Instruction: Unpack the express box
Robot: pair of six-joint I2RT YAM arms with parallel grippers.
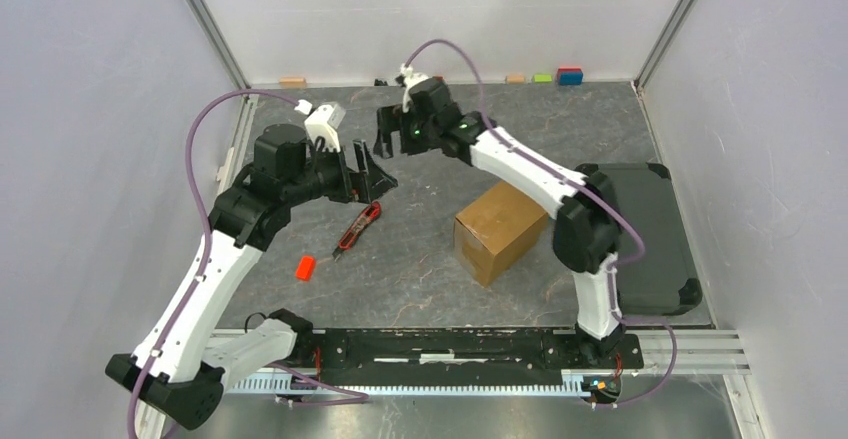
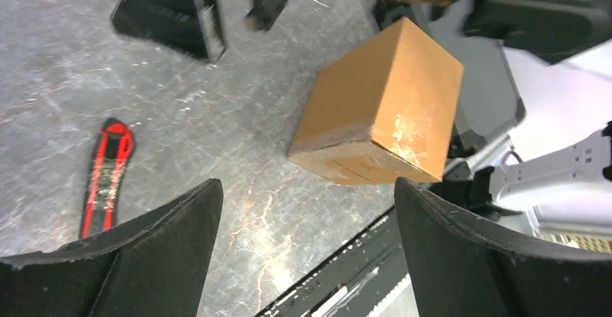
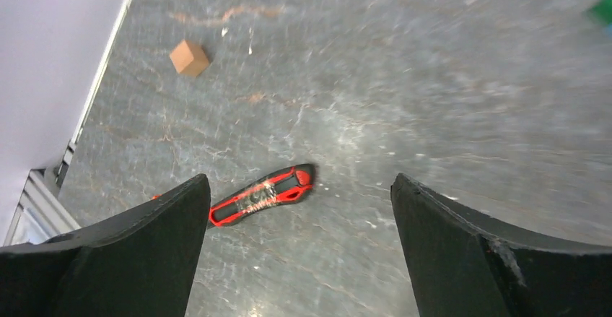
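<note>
A brown cardboard box (image 1: 498,231) lies closed on the grey table at centre right, also seen in the left wrist view (image 2: 375,107). A red-and-black utility knife (image 1: 357,228) lies left of it, also in both wrist views (image 2: 108,172) (image 3: 260,194). My left gripper (image 1: 365,179) hangs open above and behind the knife, nothing between its fingers. My right gripper (image 1: 390,131), raised farther back, is open over the table, with nothing between its fingers; the knife shows below it in the right wrist view.
A red block (image 1: 305,267) lies front left. A grey case (image 1: 636,234) fills the right side. Small coloured blocks, including a blue one (image 1: 570,77), line the back edge.
</note>
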